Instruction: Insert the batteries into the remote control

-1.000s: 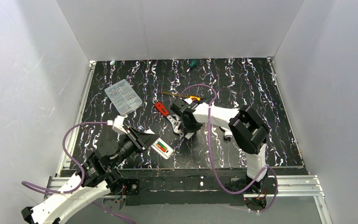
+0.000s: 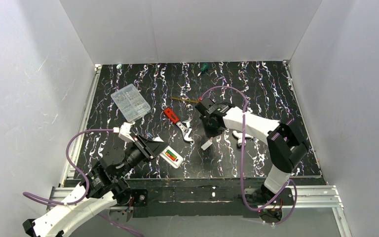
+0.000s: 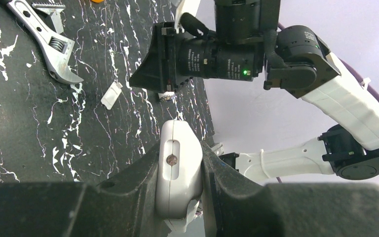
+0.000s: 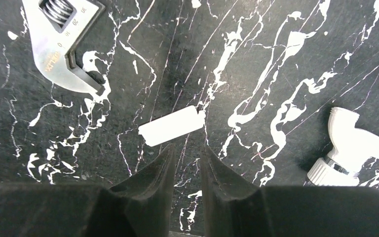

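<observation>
The white remote control (image 2: 175,160) is gripped by my left gripper (image 2: 159,147) at the front left. Its open compartment shows green and red batteries in the top view. In the left wrist view the remote (image 3: 178,170) stands between the fingers, its screw side towards the camera and the batteries hidden. A small white cover (image 4: 171,126) lies flat on the table under my right gripper. That gripper is open, with bare table between its fingertips and the cover just beyond them.
An adjustable wrench (image 2: 176,122) lies left of the cover. White pipe-like fittings (image 4: 348,148) are to its right, partly under the right arm. A clear organizer box (image 2: 131,102) sits at the back left, and a green screwdriver (image 2: 204,68) at the back. Table in front of the cover is clear.
My right arm has moved to the right, away from the wrench. The cover shows further right and more fully than before. My left gripper and the remote have stayed still.
</observation>
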